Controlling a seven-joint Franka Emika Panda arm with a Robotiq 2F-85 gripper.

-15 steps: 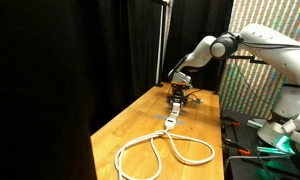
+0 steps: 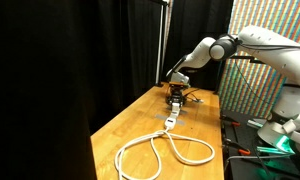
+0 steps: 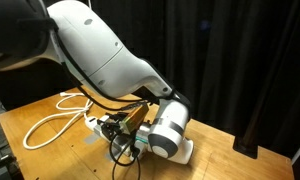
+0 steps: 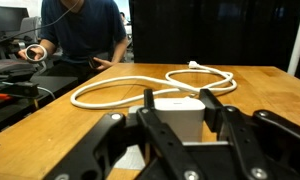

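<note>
In the wrist view, a small white block (image 4: 179,104) sits between the black fingers of my gripper, which is shut on it. Its lower part is partly hidden by the fingers. Beneath and to the left shows a flat white piece (image 4: 129,159) on the table, partly covered by the gripper. From exterior view 1, the gripper (image 2: 175,103) is low over the table, at the far end of a white strip (image 2: 170,122). A long white cord (image 2: 132,145) lies in loops nearer that camera. Exterior view 2 has the arm covering most of the grasp.
The wooden table (image 2: 110,135) has bare room left of the cord. Dark curtains (image 3: 220,60) hang behind it. A seated person (image 4: 82,35) is beyond the table's left edge in the wrist view. Cables run along the arm.
</note>
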